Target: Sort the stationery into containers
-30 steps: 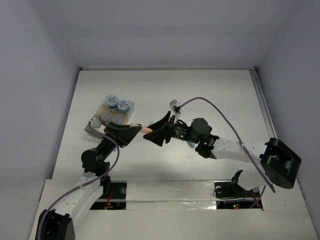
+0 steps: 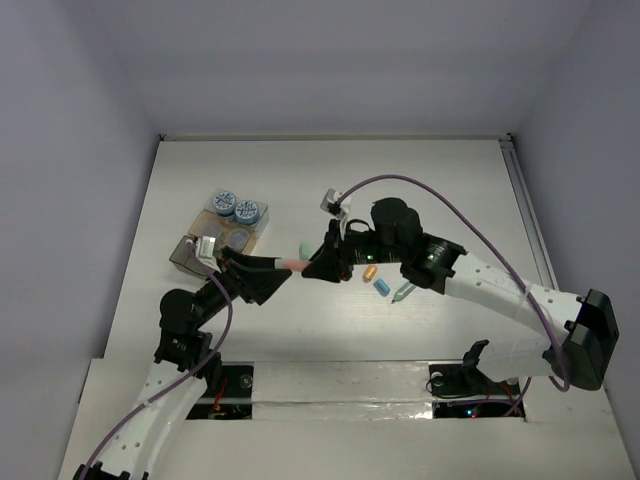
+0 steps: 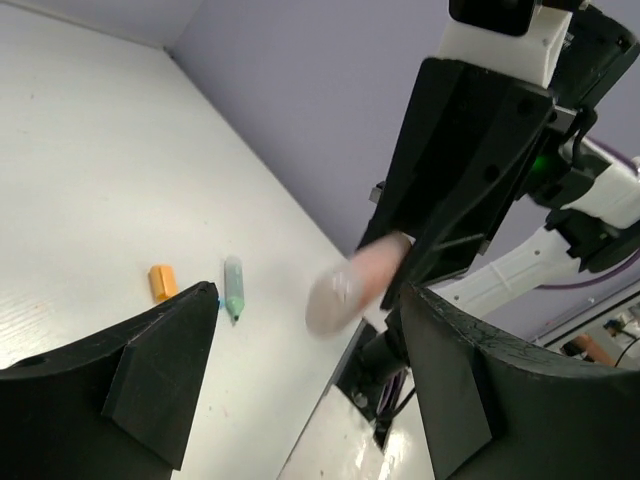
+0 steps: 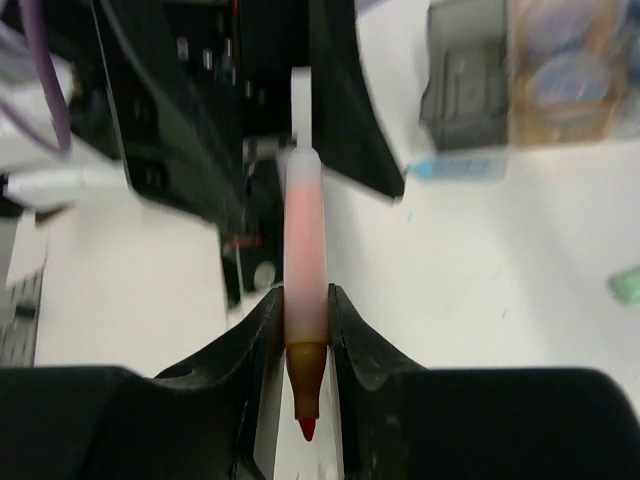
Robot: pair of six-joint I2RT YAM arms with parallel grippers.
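Note:
A pink pen-like item [image 2: 294, 265] [image 3: 355, 285] [image 4: 305, 250] is held in my right gripper [image 2: 318, 262], which is shut on it. My left gripper [image 2: 270, 275] stands open, facing the item's end from the left. On the table lie an orange item [image 2: 370, 272] [image 3: 163, 283], a blue item [image 2: 382, 287], a slim pale green pen-like item [image 2: 403, 292] [image 3: 234, 285] and a green item [image 2: 306, 250] [image 4: 628, 285].
A group of containers [image 2: 195, 225] with two blue-lidded jars [image 2: 246, 212] stands at the left, behind my left gripper. The back and far right of the table [image 2: 420, 170] are clear.
My right arm has shifted, its wrist higher in the top view, with the pink item still in its gripper.

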